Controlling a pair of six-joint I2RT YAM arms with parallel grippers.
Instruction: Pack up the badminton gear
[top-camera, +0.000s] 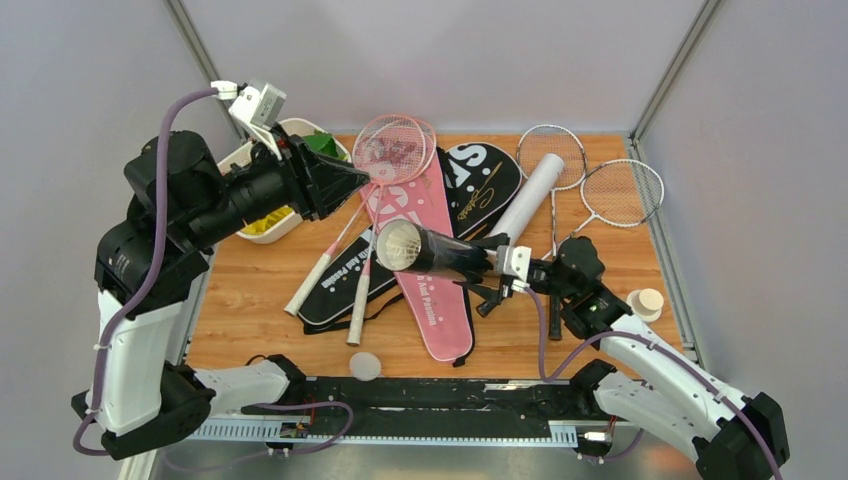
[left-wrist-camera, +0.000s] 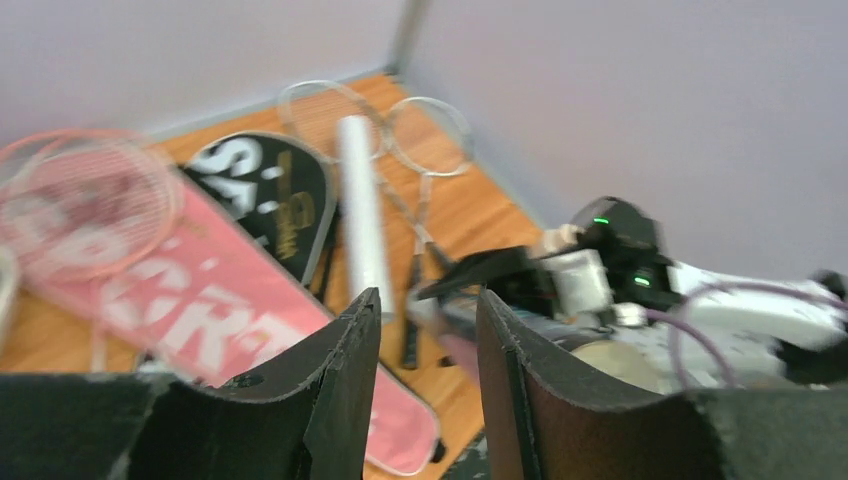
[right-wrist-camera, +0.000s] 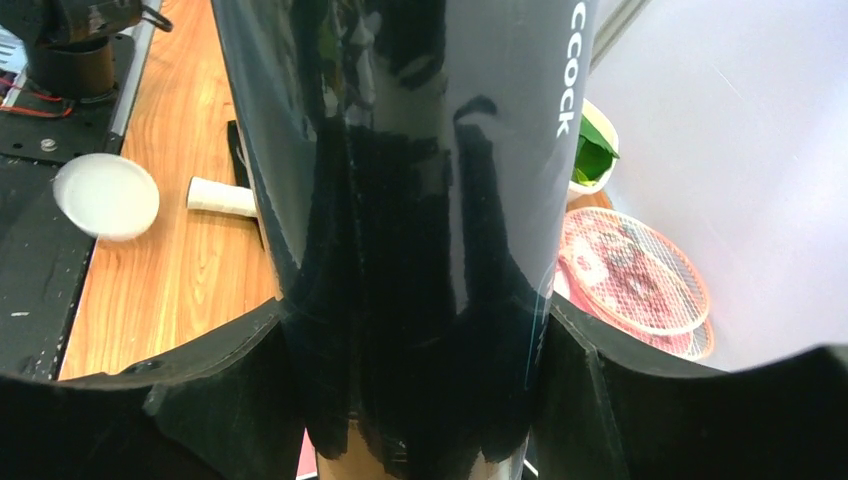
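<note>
My right gripper (top-camera: 490, 270) is shut on a black shuttlecock tube (right-wrist-camera: 400, 200), held over the bags with its open round end toward the left. My left gripper is raised above, fingers apart with nothing between them. Pink bag (top-camera: 430, 305), black bags (top-camera: 485, 185), a white tube (top-camera: 525, 200), pink rackets (top-camera: 395, 150) and white-framed rackets (top-camera: 620, 190) lie on the wooden table.
A white basket (top-camera: 265, 230) with green and yellow items stands back left, partly hidden. A round white lid (top-camera: 366, 365) lies at the front, a beige cylinder (top-camera: 645, 302) at right.
</note>
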